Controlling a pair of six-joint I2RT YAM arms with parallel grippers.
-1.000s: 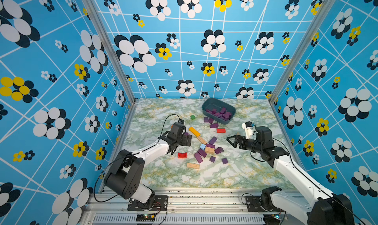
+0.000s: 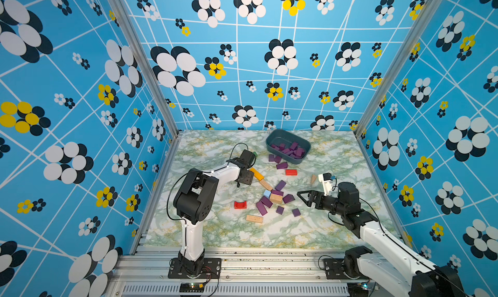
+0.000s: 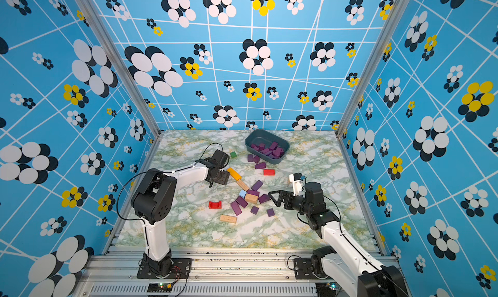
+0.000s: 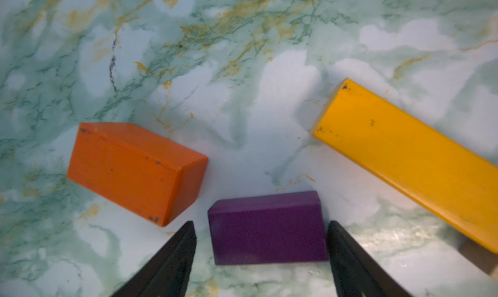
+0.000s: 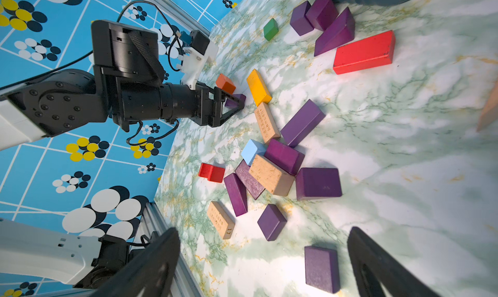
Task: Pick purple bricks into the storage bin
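Observation:
Between the spread fingers of my left gripper stands a purple brick [image 4: 269, 229], with a finger close to each of its short ends; I cannot tell whether they touch. My right gripper is open above the near right of the table, nothing between its fingers. In the right wrist view several more purple bricks lie spread below it, among them a long one [image 5: 303, 122], a square one [image 5: 318, 182] and a small one [image 5: 321, 268]. The dark teal storage bin [image 2: 306, 152] at the back holds several purple bricks [image 2: 295, 150].
Close to the left gripper lie an orange brick [image 4: 124, 167] and a yellow brick [image 4: 409, 156]. A red brick [image 5: 364, 53] and purple bricks [image 5: 322, 12] sit before the bin. Wooden blocks [image 5: 270, 175] and a blue cube [image 5: 253, 151] crowd the middle pile. Table right of it is mostly clear.
The left arm has moved and its gripper has sunk and shifted toward the back of the table, now pointing down. The right arm has moved only slightly, its gripper a little nearer the front.

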